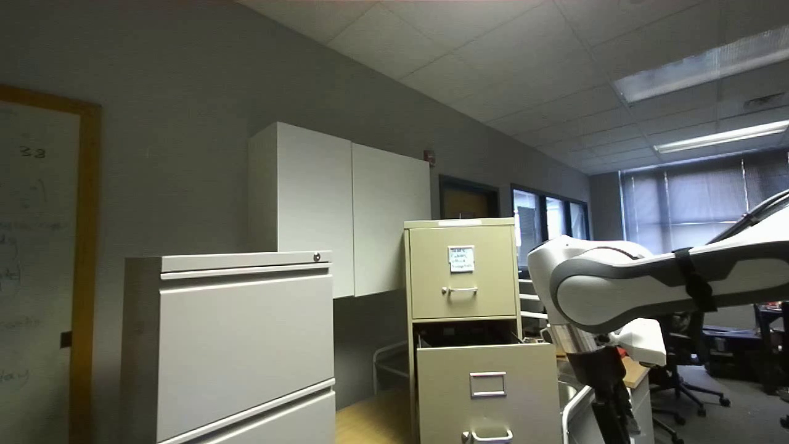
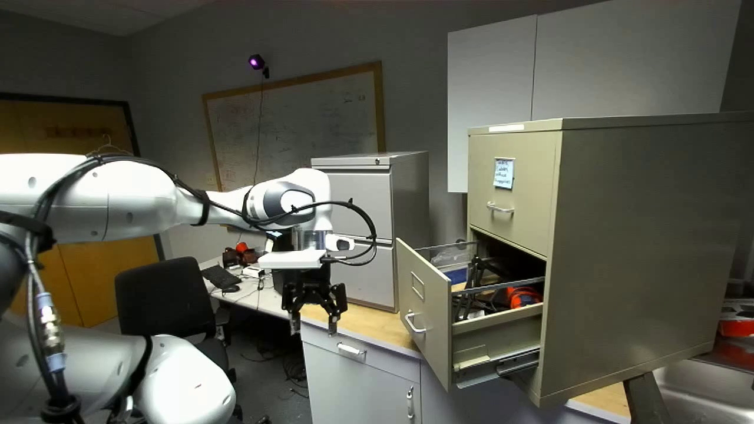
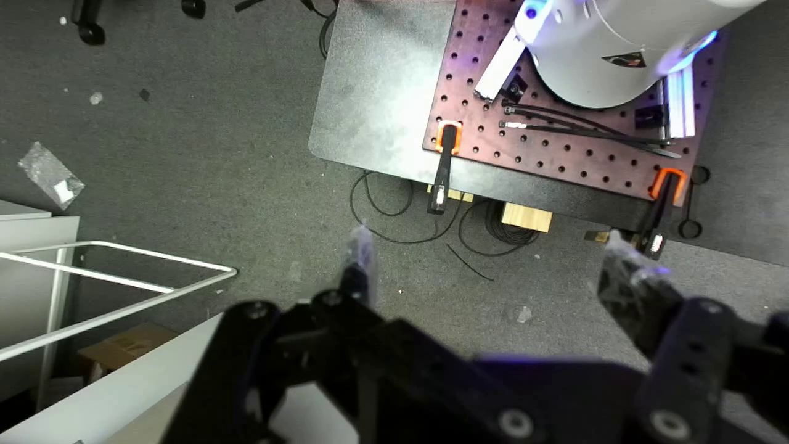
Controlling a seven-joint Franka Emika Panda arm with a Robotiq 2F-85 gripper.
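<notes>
My gripper (image 2: 313, 329) hangs pointing down in front of the counter, to the left of the pulled-out drawer in exterior view 2. Its two fingers stand wide apart with only air between them; the wrist view shows bare floor between the blurred fingertips. The beige filing cabinet (image 2: 636, 247) has its lower drawer (image 2: 426, 311) pulled out, with tools and an orange-and-black item (image 2: 521, 297) inside. That drawer's silver handle (image 2: 414, 323) is apart from my gripper. The upper drawer (image 1: 463, 274), bearing a handwritten label, is closed.
A light grey cabinet (image 2: 353, 205) stands on the wooden counter (image 2: 374, 323) behind the gripper. White cupboards (image 1: 314, 207) hang on the wall. A black chair (image 2: 159, 304) and a cluttered desk (image 2: 247, 297) are at the left. In the wrist view, open floor (image 3: 244, 163) lies below.
</notes>
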